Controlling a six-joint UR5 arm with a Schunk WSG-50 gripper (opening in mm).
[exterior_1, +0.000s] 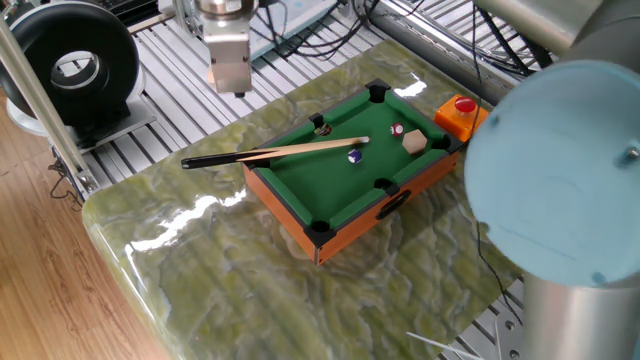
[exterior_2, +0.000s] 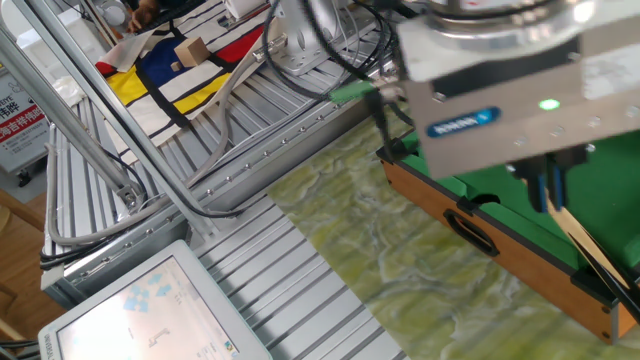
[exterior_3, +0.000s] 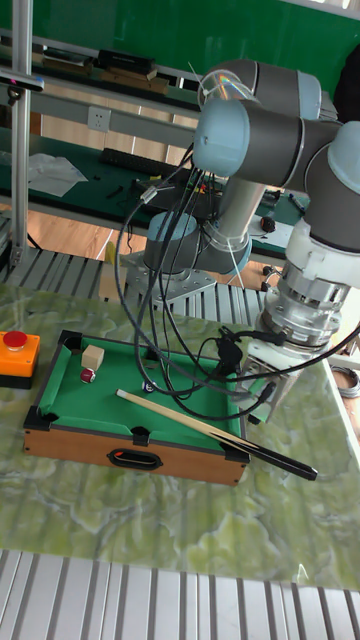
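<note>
A toy pool table with green felt and orange-brown sides stands on the marbled tabletop. Across its far-left rail rests a cue, its black butt jutting past the edge and its pale tip over the felt. On the felt are a blue-and-white ball, a red-and-white ball and a wooden block. My gripper hangs with its dark fingers close together, overlapping the cue in exterior view 2. Exterior view 1 shows it apart from the cue, toward the back. Nothing shows between the fingers; their exact opening is unclear.
An orange box with a red button sits beside the pool table's right end. Loose cables hang from the arm in front of the table. The marbled tabletop is clear at the front left.
</note>
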